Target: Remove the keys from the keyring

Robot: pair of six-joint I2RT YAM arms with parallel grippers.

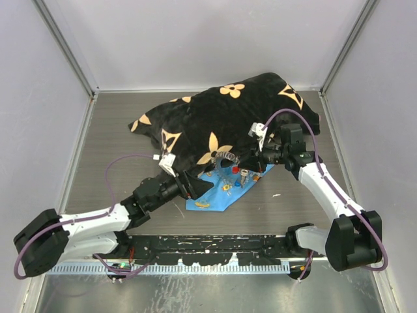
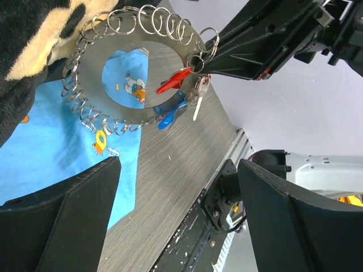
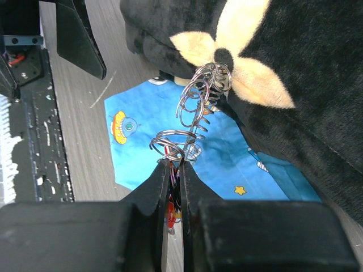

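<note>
The keyring, a flat ring with a spiral wire edge, is held up by my right gripper, shut on its side, seen edge-on in the right wrist view. Keys with a red cap and blue cap, plus a silver key, hang at that side near the fingers. My left gripper stands apart, lower left of the ring in the top view, open with nothing seen between its fingers.
A blue cloth lies beneath the ring. A black plush blanket with flower patterns fills the back. Bare table shows at left and right.
</note>
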